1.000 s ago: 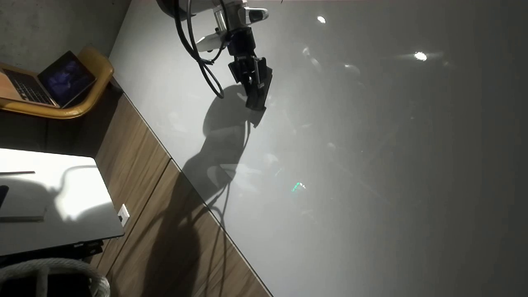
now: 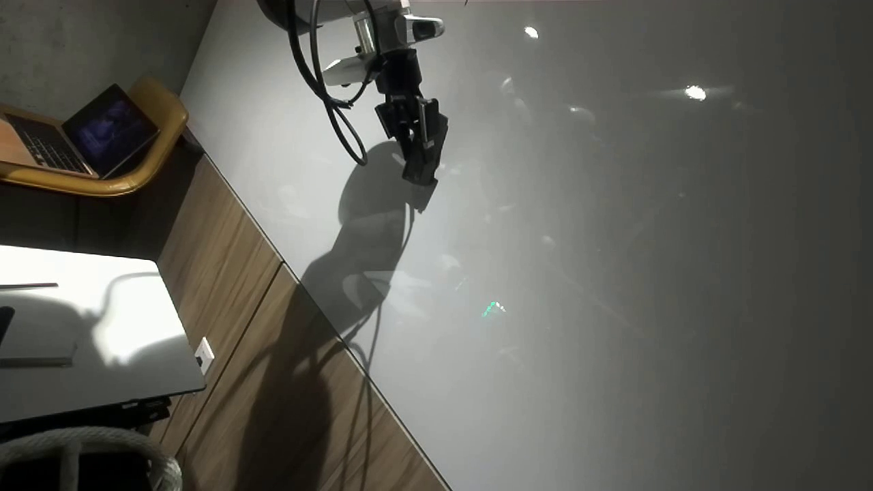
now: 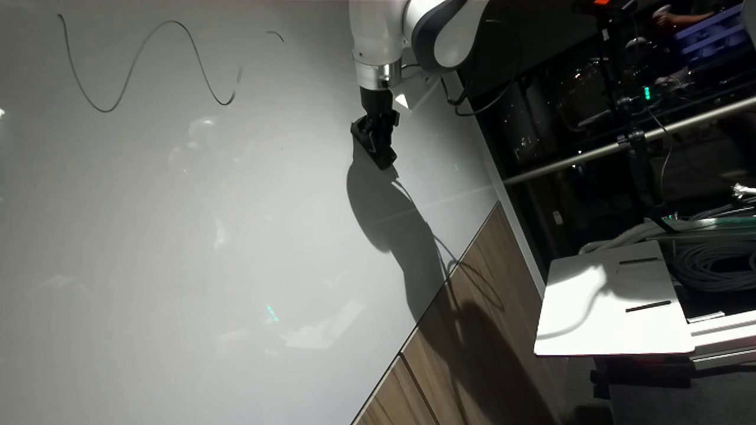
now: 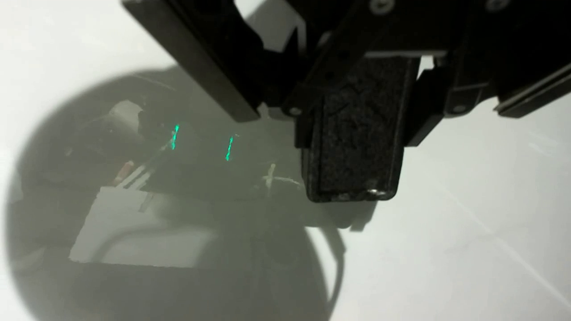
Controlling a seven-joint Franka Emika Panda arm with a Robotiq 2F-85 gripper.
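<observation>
A black, rough-faced block (image 4: 358, 155), shaped like a board eraser, sits between the two fingers of my gripper, which is shut on it. In exterior view 2 the gripper (image 3: 375, 130) hangs over the right part of a glossy white board (image 3: 163, 234). Its shadow falls just below it on that surface. A dark wavy line (image 3: 130, 73) is drawn at the board's upper left, with a short curved mark (image 3: 276, 35) to its right. Whether the block touches the board cannot be told.
Wood panels (image 2: 225, 254) border the board along a slanting edge. Off the board stand a white-topped table (image 2: 98, 327) and a chair (image 2: 168, 123) bearing a laptop (image 2: 110, 131). Black cables (image 2: 315, 78) loop beside the arm. Most of the board is clear of objects.
In exterior view 1 the gripper and its block have shifted very slightly left. The block stays in the gripper.
</observation>
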